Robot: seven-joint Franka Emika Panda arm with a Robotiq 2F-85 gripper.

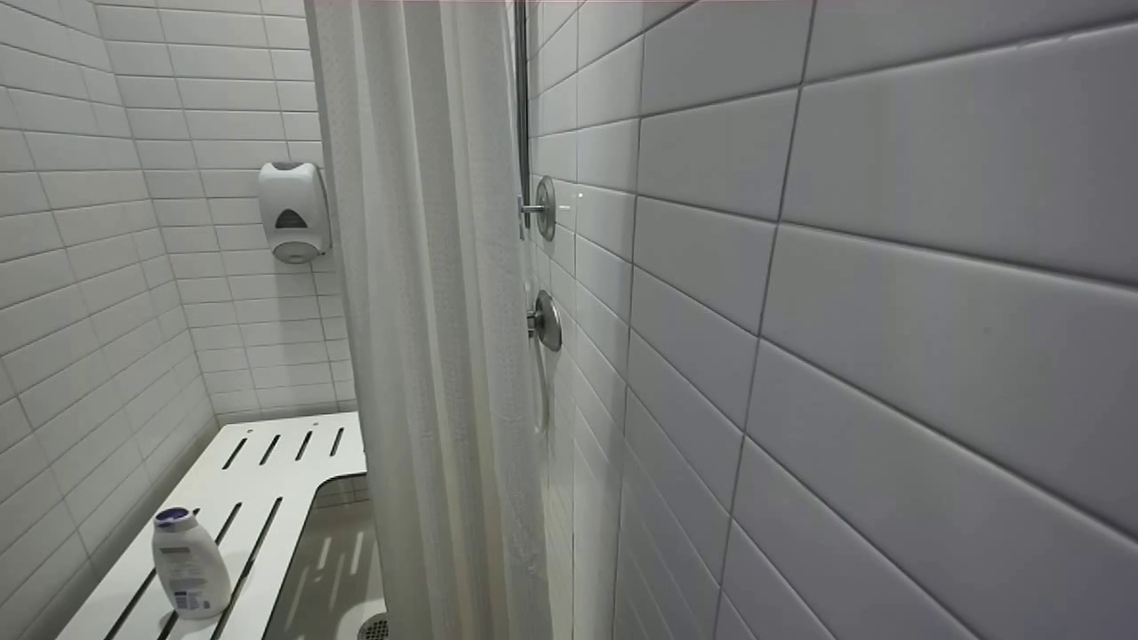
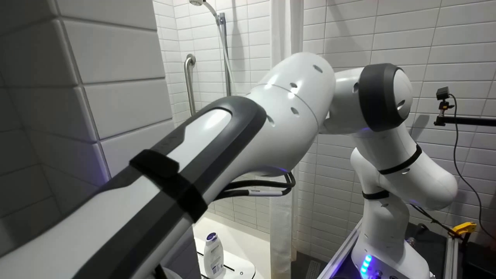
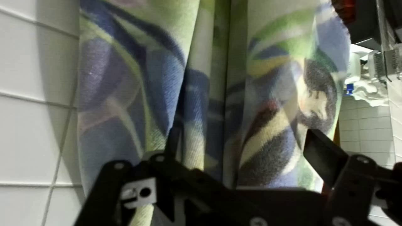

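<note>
A hanging cloth (image 3: pixel 158 75) printed in blue, green and purple fills most of the wrist view. My gripper stands open in front of it, its two black fingers wide apart. Folds of the cloth show in the gap; whether the fingers touch it I cannot tell. In exterior view 2 the white arm (image 2: pixel 288 111) stretches to the lower left, and its gripper end is out of frame. The white shower curtain (image 1: pixel 427 320) hangs in exterior view 1, without the arm in sight there.
A white bottle (image 1: pixel 192 565) with a purple cap stands upright on the slotted bench (image 1: pixel 261 475). A soap dispenser (image 1: pixel 293 212) is on the back wall. Tiled wall (image 3: pixel 34 113) borders the cloth in the wrist view. A tiled corner (image 2: pixel 107 83) lies close to the arm.
</note>
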